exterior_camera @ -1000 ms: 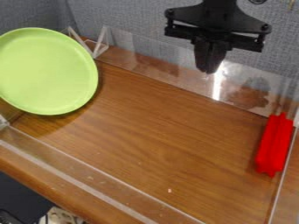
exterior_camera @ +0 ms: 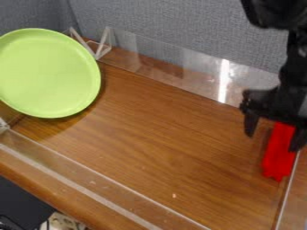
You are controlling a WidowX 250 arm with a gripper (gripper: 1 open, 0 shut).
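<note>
My black gripper (exterior_camera: 274,121) is at the right, open, its fingers hanging over a long red block (exterior_camera: 278,154) that lies along the right edge of the tray. The upper part of the block is hidden behind the gripper. A large light-green plate (exterior_camera: 46,72) rests at the upper left, apart from the gripper.
The wooden tray floor (exterior_camera: 150,157) is clear between plate and block. Transparent walls (exterior_camera: 168,72) edge it, with a grey padded backdrop behind. A dark gap with cables shows at the lower left.
My gripper has moved from the top centre down and to the right, over the red block. The plate and block look unmoved.
</note>
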